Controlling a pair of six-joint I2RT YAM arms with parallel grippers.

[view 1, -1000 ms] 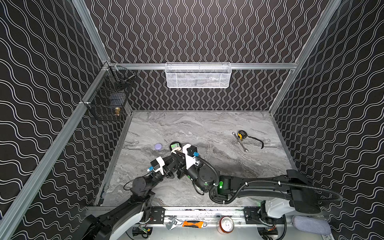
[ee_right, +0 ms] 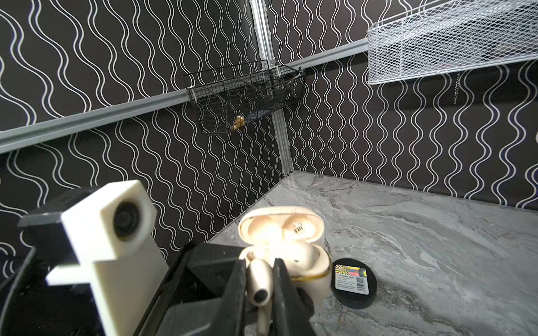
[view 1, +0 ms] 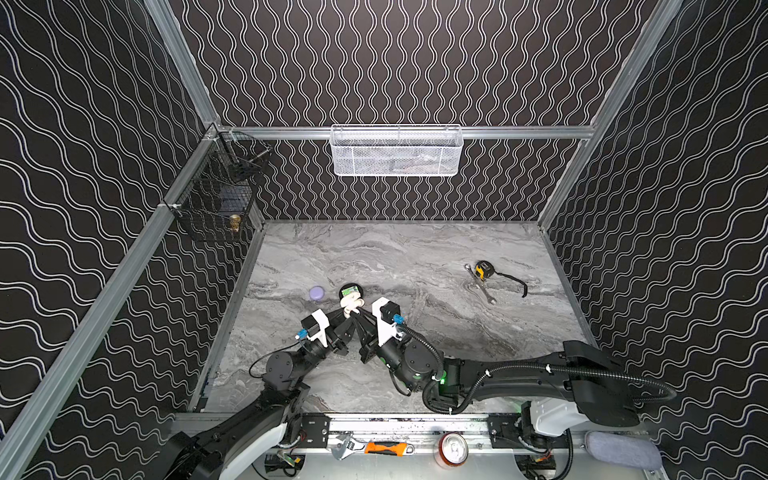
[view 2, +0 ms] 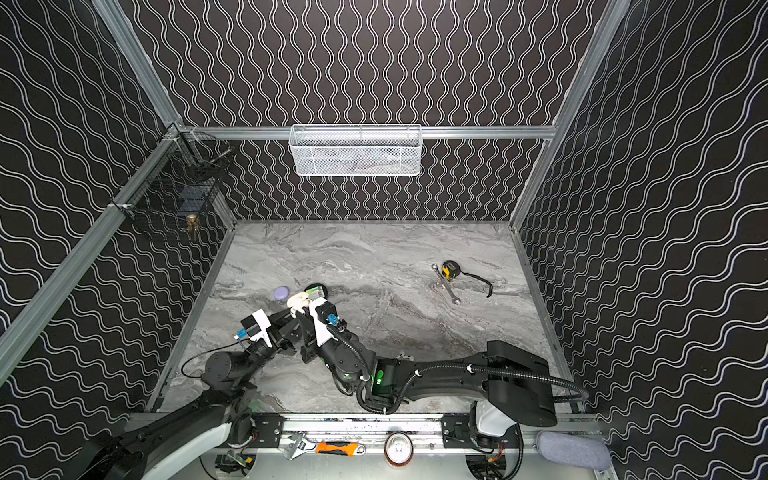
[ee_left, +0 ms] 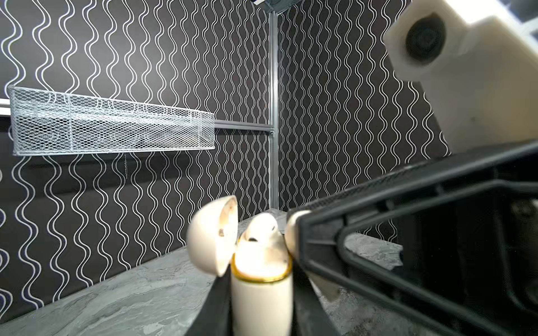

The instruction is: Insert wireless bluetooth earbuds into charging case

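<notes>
A cream charging case (ee_left: 262,302) with a gold rim is pinched in my left gripper, which is shut on it above the table. Its lid (ee_right: 281,223) stands open. One earbud (ee_right: 301,256) sits in the case, on the right side in the right wrist view. A second earbud (ee_right: 259,280) is upright between the fingertips of my right gripper, shut on it. This earbud is close in front of the case's other side; whether it touches the case cannot be told. In the left wrist view, the right fingers (ee_left: 336,229) hide most of it.
A black round tin (ee_right: 354,302) with a label lies beyond the case, and a purple round object (view 1: 317,293) to its left. A wrench (view 1: 481,285) and tape measure (view 1: 484,269) lie to the right. The table between is clear.
My right gripper has shifted slightly right and toward the front, leaving more of the cream case in sight from above. The left arm has barely moved.
</notes>
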